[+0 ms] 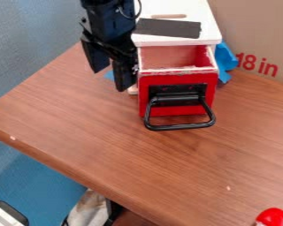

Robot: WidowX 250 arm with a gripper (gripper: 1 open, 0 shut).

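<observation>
The black gripper (110,64) hangs at upper left, just left of a small white cabinet (176,25) with a dark strip on its top. Its fingertips point down; whether they hold anything or are open is hard to tell. The cabinet's red drawer (194,85) is pulled out toward the front, with a pale interior and a black bar handle (179,126). The cabinet's pale side edge shows beside the drawer's left side, partly hidden.
Blue pieces (225,58) lie behind the drawer on the right. A cardboard box (262,35) stands at back right. A red object (272,218) sits at the bottom right corner. The wooden table (96,150) is clear in front and left.
</observation>
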